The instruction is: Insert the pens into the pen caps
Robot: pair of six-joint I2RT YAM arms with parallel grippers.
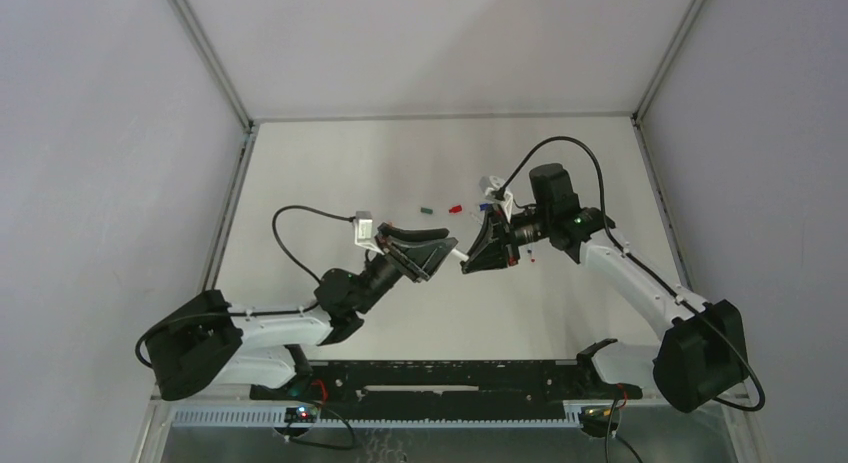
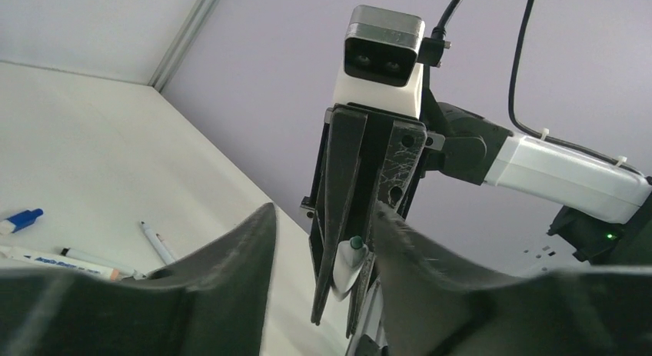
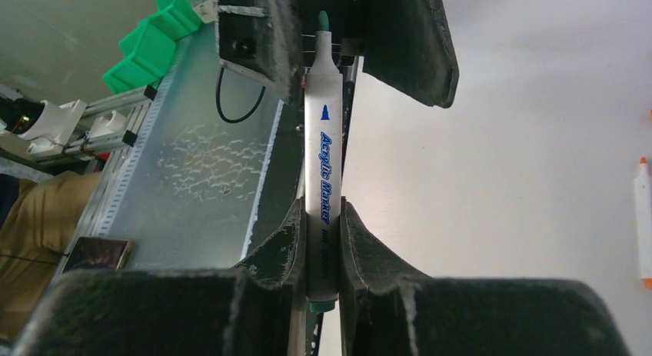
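A white acrylic marker [image 3: 323, 164] with a green tip stands in the fingers of my right gripper [image 1: 470, 258], gripped near its green lower end. My left gripper [image 1: 435, 253] is open around the tip end of that marker; in the left wrist view its blurred fingers flank the green tip [image 2: 356, 243], and whether they touch it I cannot tell. Small caps lie on the table behind the grippers: green [image 1: 426, 210], red [image 1: 455, 209] and blue [image 2: 23, 220]. More pens [image 2: 158, 241] lie beside them.
The white table [image 1: 310, 163] is clear at the back and front. An orange-tipped marker [image 3: 644, 217] lies apart at the right of the right wrist view. Side walls bound the table.
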